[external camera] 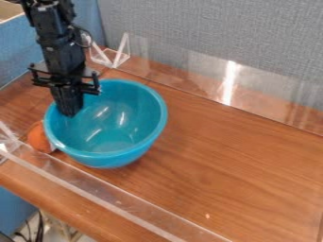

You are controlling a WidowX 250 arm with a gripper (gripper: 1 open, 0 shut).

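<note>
My black gripper [68, 95] points down at the left rim of a turquoise bowl [127, 128] on the left part of the wooden table. Its fingers look closed, and the tips reach just inside the bowl's upper left edge; whether the rim is between them is not clear. An orange object [40, 138] lies against the bowl's left side, partly hidden by it.
The right and middle of the table [240, 170] are bare. Clear panels run along the back and front-left edges. A grey textured wall [214, 38] stands behind, and a white frame [109, 55] is at the back left.
</note>
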